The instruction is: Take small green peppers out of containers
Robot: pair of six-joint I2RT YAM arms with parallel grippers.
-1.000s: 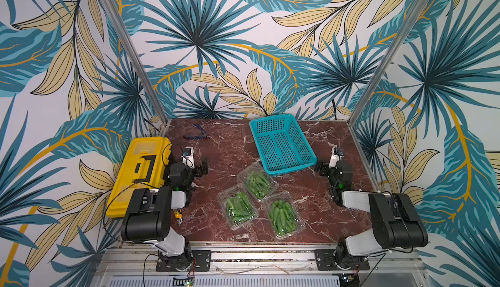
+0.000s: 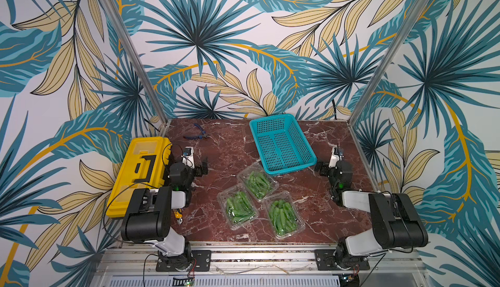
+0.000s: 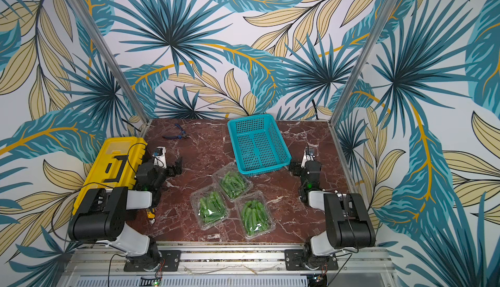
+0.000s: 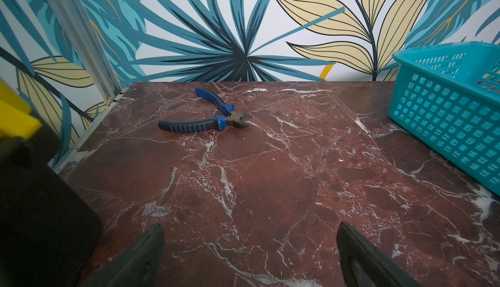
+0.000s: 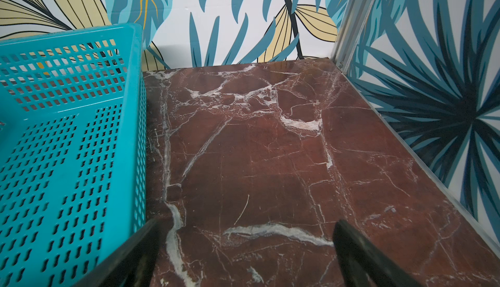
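Three clear plastic containers of small green peppers lie close together at the front middle of the table: a left one [image 2: 238, 207], a back one [image 2: 258, 181] and a right one [image 2: 282, 216]. Behind them stands an empty turquoise basket [image 3: 258, 146]. My left gripper is open over bare table, left of the containers, with nothing between its fingers. On the far side, right of the basket, my right gripper is open and empty too. Neither touches a container, and no peppers show in the wrist views.
A yellow toolbox [image 2: 138, 175] stands at the left edge, close beside my left arm. Blue-handled pliers [image 4: 208, 119] lie at the back left. Bare marble table stretches right of the basket, and between the pliers and the basket.
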